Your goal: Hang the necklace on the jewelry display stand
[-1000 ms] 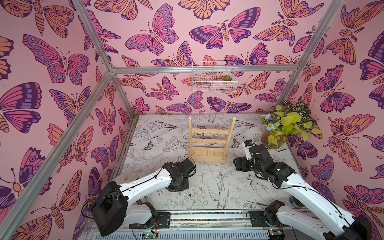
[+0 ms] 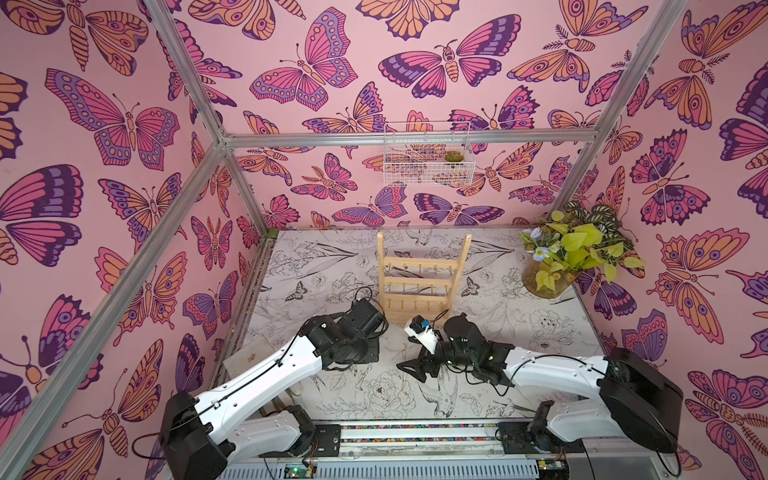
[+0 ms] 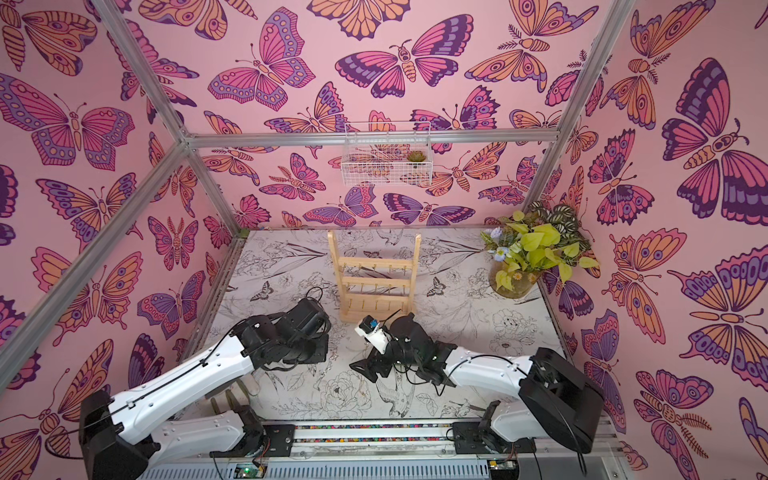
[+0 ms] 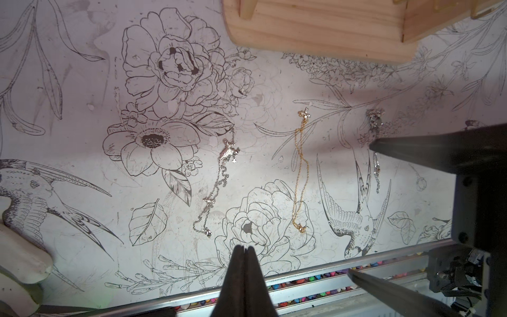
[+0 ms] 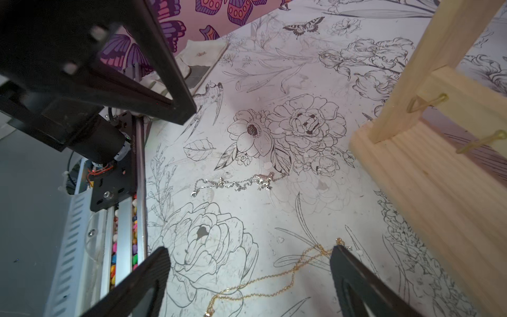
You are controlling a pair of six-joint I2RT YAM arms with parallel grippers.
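Note:
A wooden display stand (image 2: pixel 416 308) with rows of pegs stands mid-table. In the left wrist view three necklaces lie flat on the table: a silver one (image 4: pixel 228 151), a gold one (image 4: pixel 301 158) and another silver one (image 4: pixel 376 119), partly behind a dark right-gripper finger. My left gripper points down above them, shut with nothing visible between its fingers. My right gripper is open, low over the table beside the gold chain, in front of the stand's base.
A potted plant (image 2: pixel 584 248) stands at the back right. A pale tray (image 2: pixel 248 356) lies at the left edge. A wire basket (image 2: pixel 428 172) hangs on the back wall. The back left of the table is clear.
My right arm has swung leftward to the middle, in front of the stand. My left arm has shifted slightly up and leftward in the top left view.

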